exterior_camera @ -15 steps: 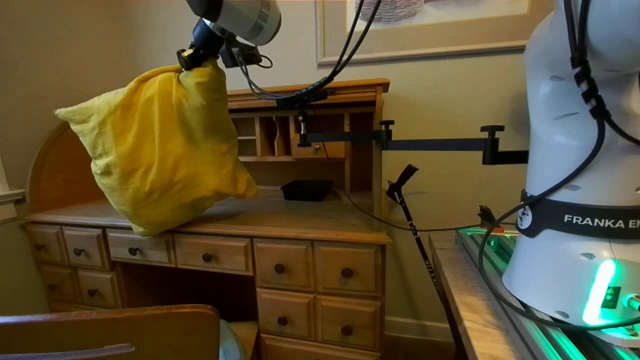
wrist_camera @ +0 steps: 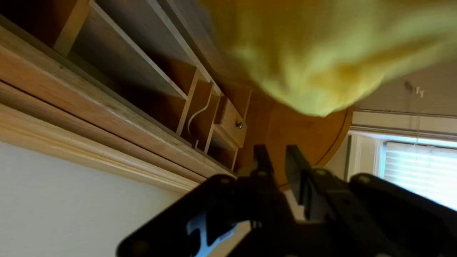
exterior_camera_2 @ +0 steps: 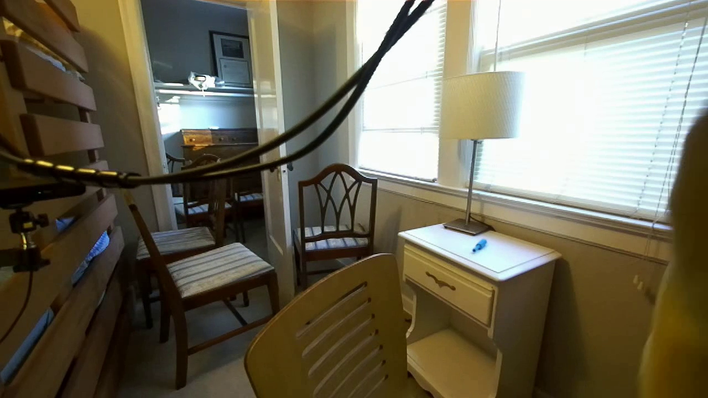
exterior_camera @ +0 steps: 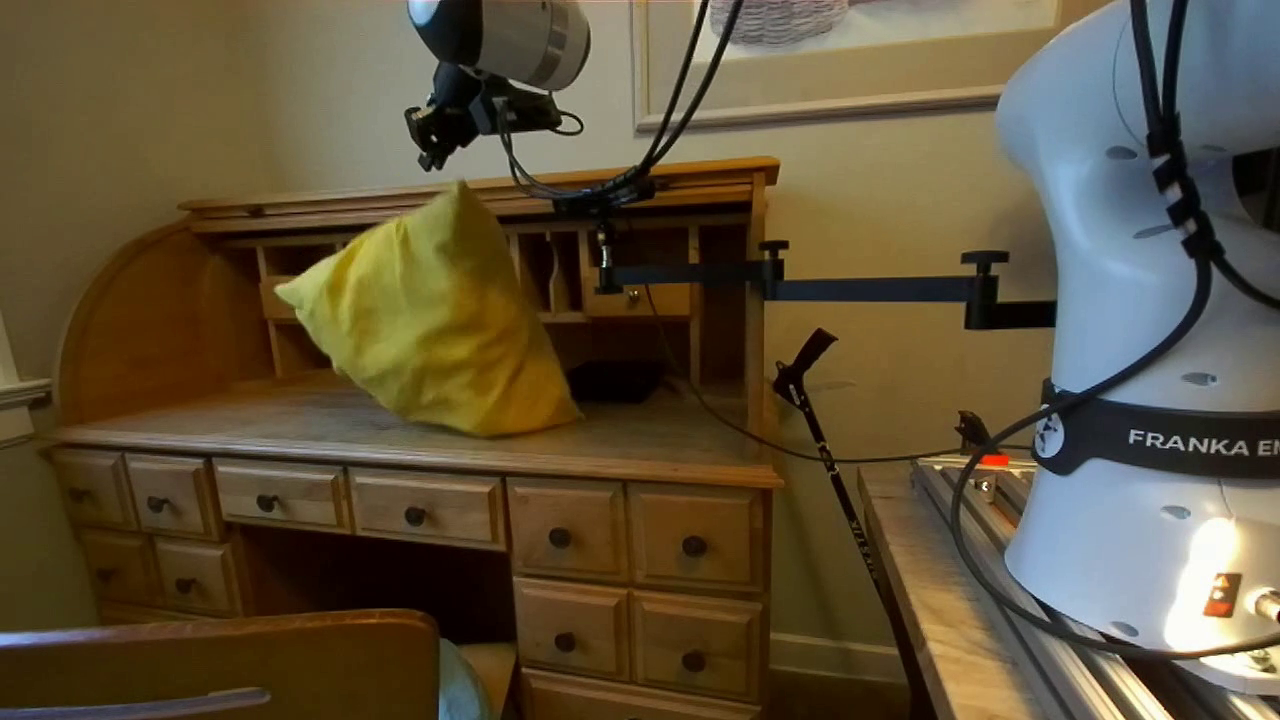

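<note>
A yellow pillow (exterior_camera: 426,318) stands tilted over the wooden desktop, one corner pointing up and its lower edge at the surface; whether it rests there fully I cannot tell. Just above and left of that top corner, apart from it, hangs my gripper (exterior_camera: 428,154). In the wrist view the gripper is partly open, with a narrow gap and nothing between its fingertips. The pillow (wrist_camera: 325,55) fills the upper right there, blurred and clear of the fingers. A blurred yellow strip of pillow (exterior_camera_2: 683,285) shows at the second exterior view's right edge.
The roll-top desk (exterior_camera: 672,444) has cubbyholes behind the pillow. A black tray (exterior_camera: 618,380) sits on it, partly hidden. A camera arm (exterior_camera: 876,289) reaches across on the right, with cables above. A chair back (exterior_camera: 240,660) stands in front.
The pillow, earlier hanging from my gripper over the desk's front left, is now free of it, farther right and turned. My gripper has moved right. The base light changed from green to white.
</note>
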